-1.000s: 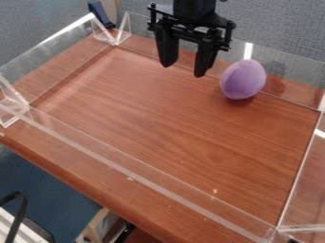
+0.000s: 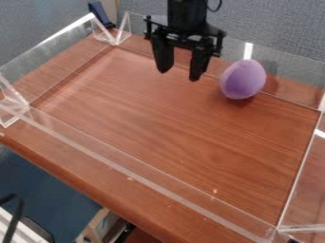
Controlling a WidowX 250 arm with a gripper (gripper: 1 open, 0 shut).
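Observation:
A purple egg-shaped object (image 2: 242,80) rests on the wooden tabletop (image 2: 152,142) near the back right. My black gripper (image 2: 180,66) hangs at the top middle, left of the purple object and apart from it, its two fingers spread open with nothing visible between them.
Clear plastic walls (image 2: 152,175) border the tabletop, with corner pieces at the back left and front left. The middle of the table is bare. A dark blue item (image 2: 99,13) stands beyond the back left corner.
My gripper shifted slightly left and down. The purple object has not visibly moved.

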